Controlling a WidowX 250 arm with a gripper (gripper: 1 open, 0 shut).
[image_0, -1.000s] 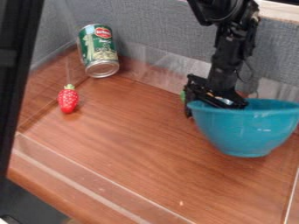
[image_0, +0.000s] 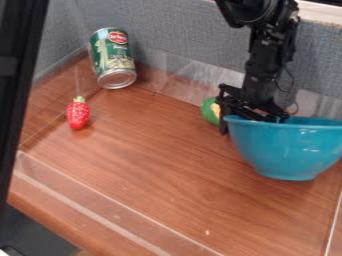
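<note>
My black gripper (image_0: 241, 110) is down at the back-left rim of a blue bowl (image_0: 287, 150), its fingertips over and around the rim. The fingers look closed there, though the dark fingers partly hide what is between them. Just left of the bowl, behind the gripper, a green and yellow object (image_0: 211, 110) is partly hidden. The bowl sits upright at the right of the wooden surface.
A Del Monte can (image_0: 114, 58) stands at the back left. A red strawberry (image_0: 79, 115) lies at the left. The middle and front of the wooden surface (image_0: 147, 190) are clear. Padded grey walls line the back.
The gripper and bowl have shifted slightly to the right since a second ago, and more of the green and yellow object now shows.
</note>
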